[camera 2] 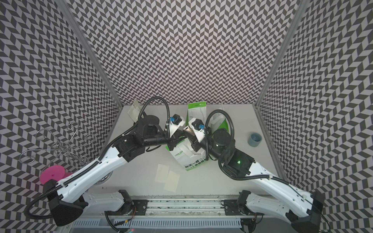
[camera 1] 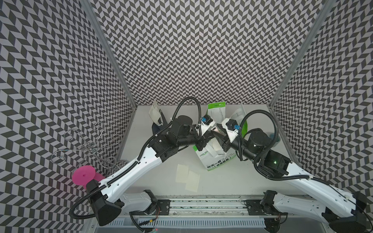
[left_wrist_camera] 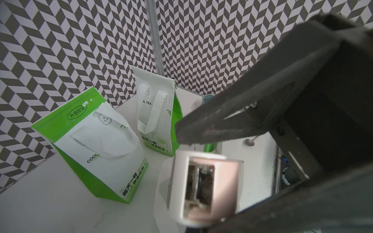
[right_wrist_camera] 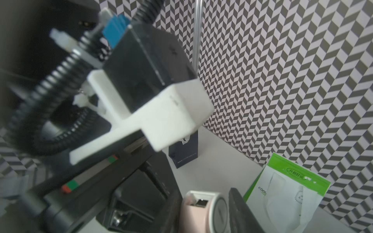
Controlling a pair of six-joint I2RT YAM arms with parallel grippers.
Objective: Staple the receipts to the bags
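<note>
A small pink and white stapler (left_wrist_camera: 206, 190) is right in front of my left gripper (camera 1: 210, 134), which is shut, above the front white and green bag (camera 1: 218, 160). My right gripper is partly open, its blurred fingers (right_wrist_camera: 242, 211) on either side of the stapler. Whether they touch it, I cannot tell. Two more white and green bags stand behind: one upright (left_wrist_camera: 105, 143), one further right (left_wrist_camera: 159, 116). Cream paper slips (camera 1: 181, 173) lie flat on the table at the front. The grippers partly hide the front bag's top.
A dark bag with a pale top (camera 1: 155, 113) stands at the back left. At the right is a teal cup (camera 2: 254, 139). A wire rack (camera 1: 90, 148) and a pink object (camera 1: 83, 175) lie left of the table. The table's front right has metal utensils on it.
</note>
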